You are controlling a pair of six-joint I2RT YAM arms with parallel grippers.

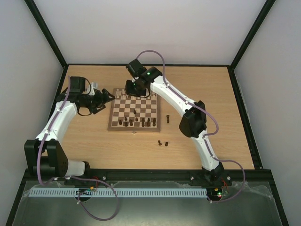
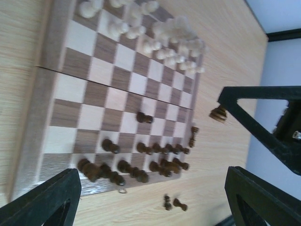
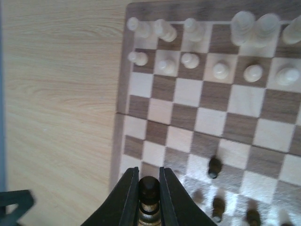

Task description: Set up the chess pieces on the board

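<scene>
The wooden chessboard (image 1: pixel 136 106) has white pieces (image 3: pixel 254 73) standing along its far rows and dark pieces (image 2: pixel 164 165) on the near side. One dark pawn (image 2: pixel 145 117) stands ahead of the others toward the middle. My right gripper is shut on a dark piece (image 3: pixel 149 185), held up above the table; the top view shows this arm over the board's far part. Off the board's left edge, my left gripper (image 1: pixel 109 104) is open, its fingers (image 2: pixel 59 200) wide apart with nothing between them.
Loose dark pieces lie off the board: one by its right edge (image 1: pixel 168 118) and two in front (image 1: pixel 166 144). The right arm (image 1: pixel 176 98) reaches across the board's right side. Bare table (image 1: pixel 211 108) lies to the right.
</scene>
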